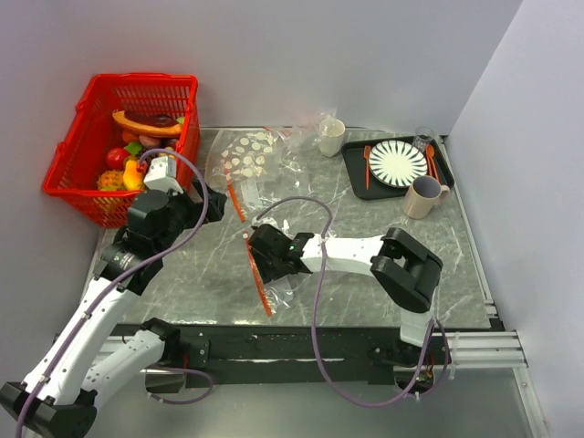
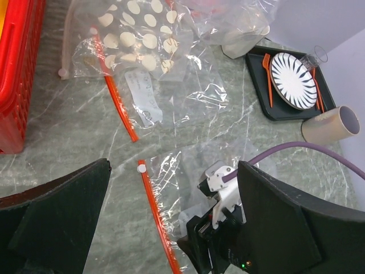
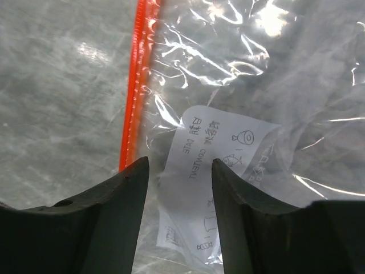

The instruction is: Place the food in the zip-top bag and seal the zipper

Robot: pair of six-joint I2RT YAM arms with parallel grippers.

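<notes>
A clear zip bag with an orange zipper [image 2: 154, 208] and printed label [image 3: 199, 160] lies on the counter, with my right gripper low over it beside the zipper, its fingers apart. In the top view a red basket [image 1: 64, 164] holds food including a banana [image 1: 141, 123] and an apple [image 1: 117, 158]. My left gripper stands open in the air by the basket, nothing between its fingers. More clear bags [image 2: 171, 103] lie behind, one with pale dots.
A black tray [image 1: 363, 190] at the back right carries a striped plate, cutlery and a glass. A mug [image 1: 422, 199] stands in front of it, a cup [image 1: 331, 137] at the back. The left front of the counter [image 1: 173, 283] is clear.
</notes>
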